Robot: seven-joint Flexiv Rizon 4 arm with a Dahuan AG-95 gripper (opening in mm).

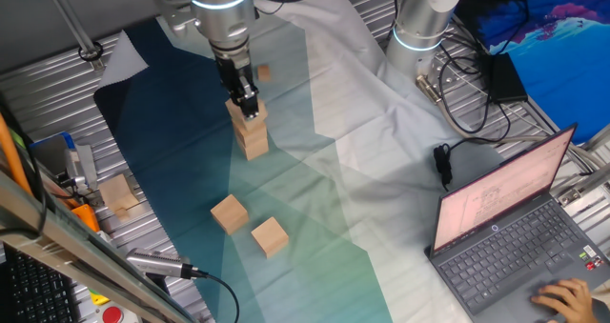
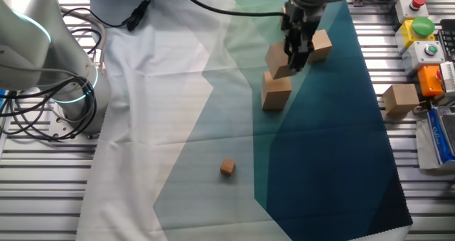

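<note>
My gripper (image 1: 249, 111) is over the middle of the cloth, shut on a wooden block (image 1: 255, 124). In exterior view 2 the dark fingers (image 2: 294, 58) lie along the right side of this upper block (image 2: 278, 62), which looks slightly tilted. Directly below it is another wooden block (image 2: 275, 93), which shows under the held one in exterior view 1 too (image 1: 254, 146). Whether the two blocks touch cannot be told. Closer to the front of exterior view 1, two loose wooden blocks (image 1: 230, 213) (image 1: 271, 236) lie apart from each other.
A small wooden cube (image 2: 227, 166) lies alone on the cloth. Another block (image 2: 401, 99) sits off the cloth near the control buttons. The base of my own arm (image 1: 416, 39) stands at the back, and a laptop (image 1: 510, 232) occupies the right. Much of the cloth is free.
</note>
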